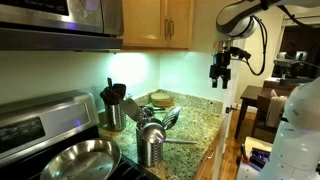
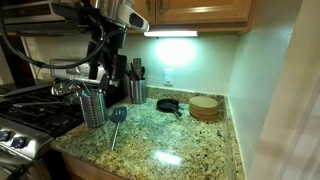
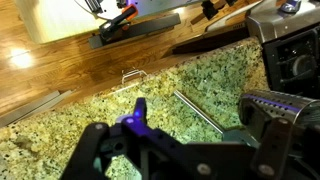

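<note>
High above the counter, my gripper (image 1: 220, 75) hangs open, with nothing between its fingers. Below it in the wrist view, the thin handle of a spatula (image 3: 200, 112) crosses the granite between the two fingers, well beneath them. In exterior view 2 the spatula (image 2: 119, 115) has a dark slotted head and lies toward the front of the counter. Beside it stands a metal utensil canister (image 2: 93, 108); in exterior view 1 this canister (image 1: 150, 151) holds several metal utensils.
A second canister (image 2: 138, 91) with dark utensils stands farther back. Near the wall are a small black pan (image 2: 171, 106) and a stack of round tan pieces (image 2: 205, 108). A skillet (image 1: 80, 162) sits on the stove. The counter (image 2: 180, 150) is clear at front right.
</note>
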